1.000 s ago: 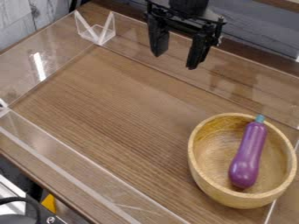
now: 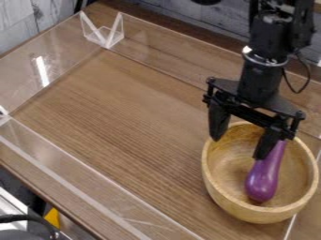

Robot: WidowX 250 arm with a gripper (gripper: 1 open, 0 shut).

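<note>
My black gripper [image 2: 249,122] is open and low over a tan bowl [image 2: 230,192] at the lower right, its fingers reaching down at the bowl's back part. A long purple eggplant [image 2: 265,176] lies in the bowl, its upper end hidden behind the gripper's right side. Whether the fingers touch it I cannot tell.
A clear plastic piece with whitish edges [image 2: 103,30] stands at the back left of the wooden table [image 2: 107,122]. The middle and left of the table are otherwise clear. A wall edge runs along the back.
My gripper has come forward and down from the back of the table to over the bowl, now covering the eggplant's upper end. The bowl looks unmoved.
</note>
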